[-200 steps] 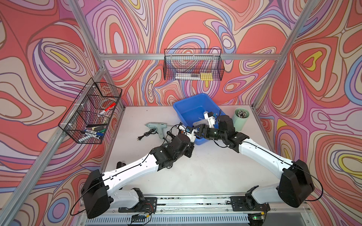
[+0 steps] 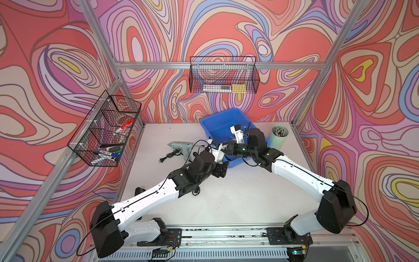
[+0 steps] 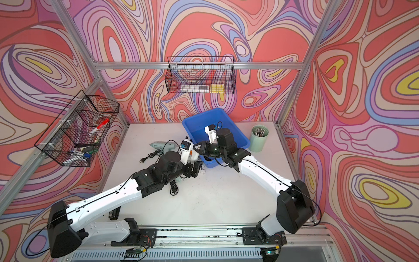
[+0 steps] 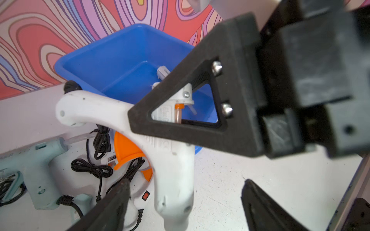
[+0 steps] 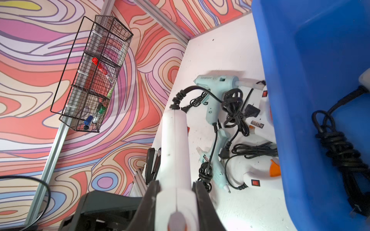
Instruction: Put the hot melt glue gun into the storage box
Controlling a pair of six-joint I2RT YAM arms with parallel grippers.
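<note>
A white hot melt glue gun (image 4: pixel 173 169) hangs in front of the box, with my right gripper shut on it. One black right finger (image 4: pixel 192 132) crosses the gun in the left wrist view. My left gripper stands open, its fingers apart on either side of the gun's lower end, with gaps on both sides. The blue storage box (image 2: pixel 216 117) is just behind both grippers, and another white gun (image 4: pixel 163 72) lies inside it. A teal gun (image 5: pixel 220 84), a second teal tool (image 5: pixel 220 165) and a white-and-orange gun (image 5: pixel 266 179) rest on the table.
Coiled black cords (image 5: pixel 235 111) lie among the tools left of the box. A green cup (image 2: pixel 279 138) stands at the box's right. Wire baskets hang on the left (image 2: pixel 104 131) and at the back (image 2: pixel 224 76). The front middle of the table is clear.
My left gripper has opened around the gun's lower end and moved up slightly. The right arm has moved a little left.
</note>
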